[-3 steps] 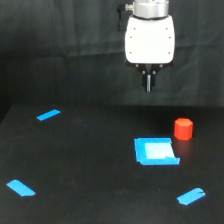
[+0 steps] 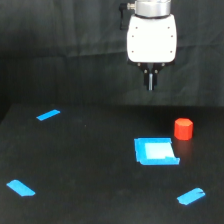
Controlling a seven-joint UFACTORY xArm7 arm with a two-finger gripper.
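High over the back of the dark surface hangs my gripper (image 2: 150,80), pointing down below its white housing (image 2: 151,42). Its dark fingers are small against the black backdrop, and I cannot tell how far apart they stand. No object shows beneath them. A red block (image 2: 183,129) rests on the surface at the right. Just to its left and nearer the camera lies a square with a blue border and a white middle (image 2: 158,151). Clear space separates the gripper from both.
Blue strips lie at the back left (image 2: 48,115), the front left (image 2: 20,188) and the front right (image 2: 190,196). Black cloth (image 2: 60,60) hangs behind. Most of the middle and left of the surface is bare.
My gripper has shifted very slightly to the right and up in the view. The red block, the blue-bordered square and the strips are where they were.
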